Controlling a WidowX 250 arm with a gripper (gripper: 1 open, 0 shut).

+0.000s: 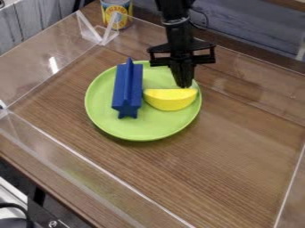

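A green plate (pixel 141 130) lies on the wooden table, holding a blue star-profiled bar (pixel 127 87) on its left and a yellow wedge (pixel 169 101) on its right. The black gripper (pixel 183 82) points down at the plate's back right, its tip just behind the yellow wedge; whether it touches the wedge I cannot tell. It looks shut, with nothing visible between its fingers.
A can (pixel 116 14) stands at the back left beside a clear plastic piece (pixel 95 28). Clear panels line the left side. The table (pixel 215 169) is bare to the right and in front of the plate.
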